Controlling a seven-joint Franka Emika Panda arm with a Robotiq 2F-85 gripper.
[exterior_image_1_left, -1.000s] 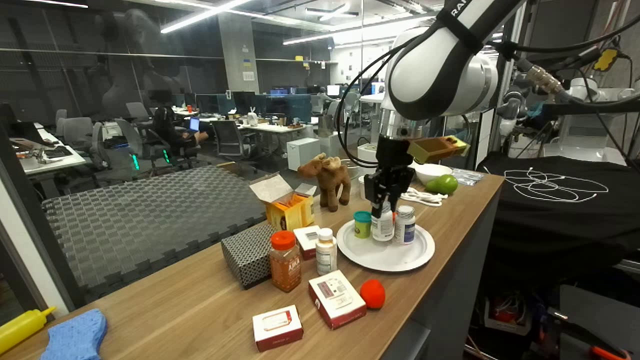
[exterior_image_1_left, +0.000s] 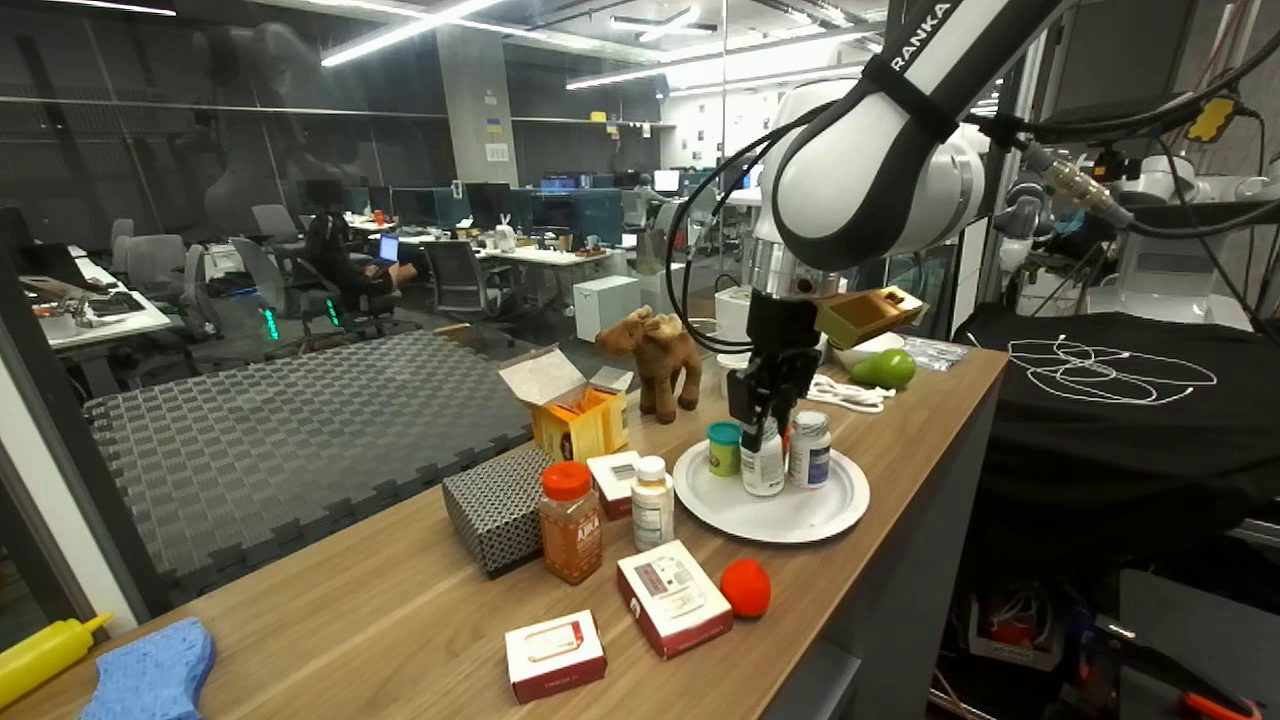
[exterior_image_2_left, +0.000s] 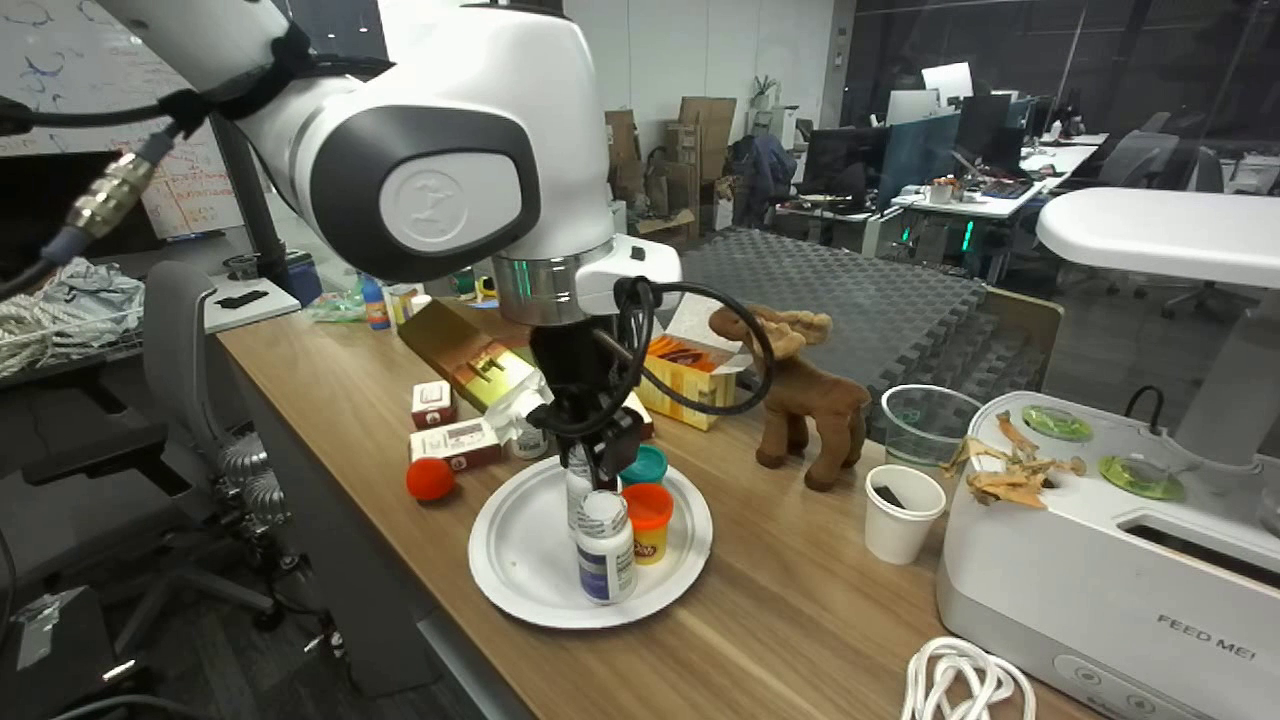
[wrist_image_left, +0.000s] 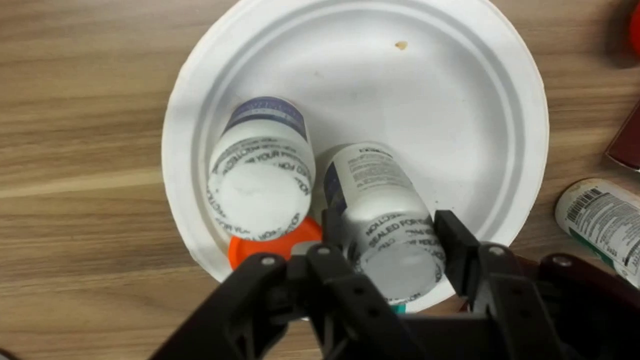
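Observation:
Around the upper part of a white pill bottle (wrist_image_left: 384, 204) my gripper is shut, one finger on each side. That bottle (exterior_image_1_left: 763, 468) is upright over the white plate (exterior_image_1_left: 786, 522); whether its base touches the plate I cannot tell. Close beside it on the plate stands a second white bottle (exterior_image_2_left: 606, 554) with a blue-banded label. An orange-lidded yellow tub (exterior_image_2_left: 649, 528) and a teal-lidded green tub (exterior_image_1_left: 723, 451) share the plate. In the wrist view the gripper hides most of the tubs.
Left of the plate are a third white bottle (exterior_image_1_left: 651, 510), an orange-lidded jar (exterior_image_1_left: 569, 534), red-and-white boxes (exterior_image_1_left: 674, 600) and a red ball (exterior_image_1_left: 746, 588). A plush moose (exterior_image_2_left: 798, 402) stands behind. The plate's front part is bare.
The gripper and the bottle in it have moved slightly down. The other things on the table have stayed put.

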